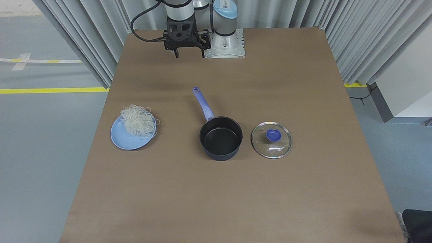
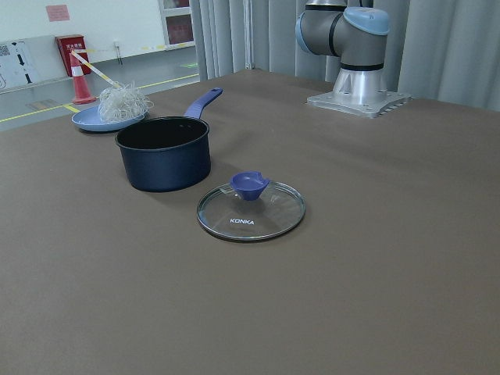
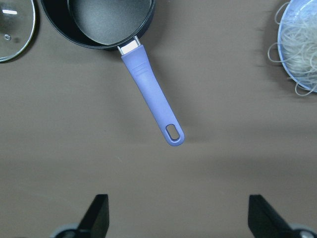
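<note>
My gripper hangs at the back of the table, its fingers wide open with nothing between them; in the wrist view it is above bare table, short of the pan handle. A dark saucepan with a lilac handle pointing toward the back sits mid-table. To its right in the front view lies a glass lid with a blue knob. To its left is a blue plate with pale noodles, some strands over the rim.
The brown table is clear in front and along the right. The robot's base stands at the back edge; grey curtains hang behind it.
</note>
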